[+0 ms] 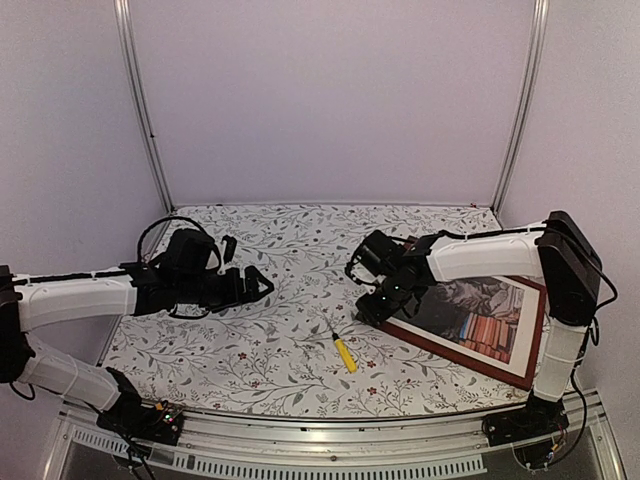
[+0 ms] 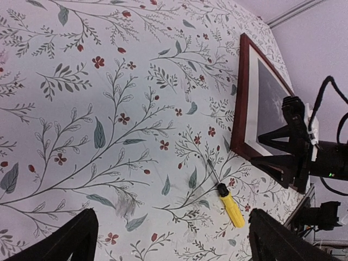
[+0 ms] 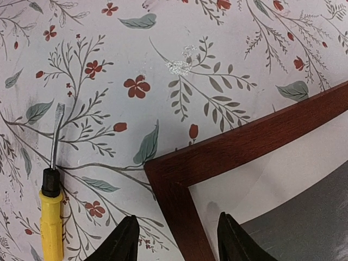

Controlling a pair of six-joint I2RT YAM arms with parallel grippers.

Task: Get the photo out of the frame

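Note:
A wooden picture frame (image 1: 465,362) lies face up at the right of the table, its photo (image 1: 485,320) of stacked books inside a white mat. In the right wrist view, one corner of the frame (image 3: 234,159) shows close up. My right gripper is part open, its fingertips on either side of the frame's near strip, one over the tablecloth and the other over the mat. Whether they touch it I cannot tell. The right forearm hides part of the frame from above. My left gripper (image 1: 262,284) is open and empty over the left side of the table.
A yellow-handled screwdriver (image 1: 344,352) lies just left of the frame, its metal tip pointing to the back. The floral tablecloth (image 1: 270,360) is bare across the middle and left.

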